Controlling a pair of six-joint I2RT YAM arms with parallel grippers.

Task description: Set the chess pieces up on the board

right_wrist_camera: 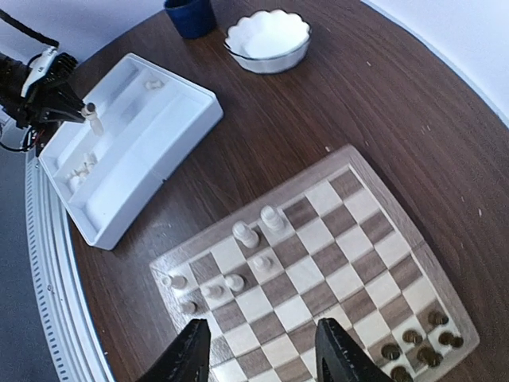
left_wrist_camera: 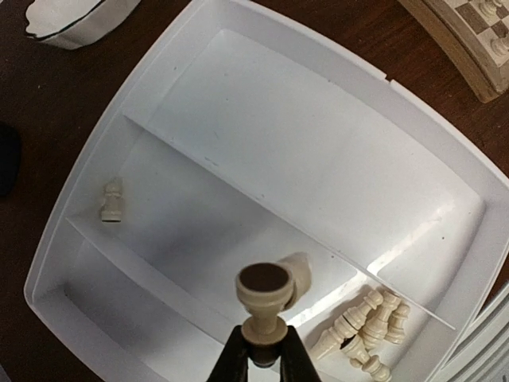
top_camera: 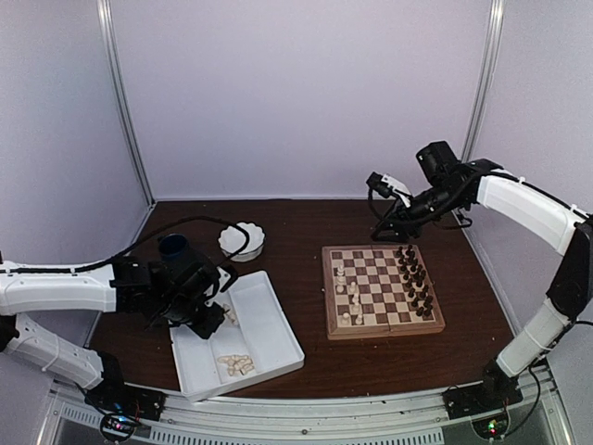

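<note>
My left gripper is shut on a white chess piece above the white tray; the piece's dark base faces the wrist camera. Behind it shows another pale rounded shape; whether it is held or lies in the tray, I cannot tell. Several white pieces lie heaped in the tray, and a lone one is at another end. Over the far side of the chessboard, my right gripper stands open and empty. Several white pieces stand on the board's left side, with dark pieces along its right.
Beyond the tray are a white scalloped bowl and a dark blue cup. Bare dark tabletop separates tray and board. Tray dividers rise between its compartments.
</note>
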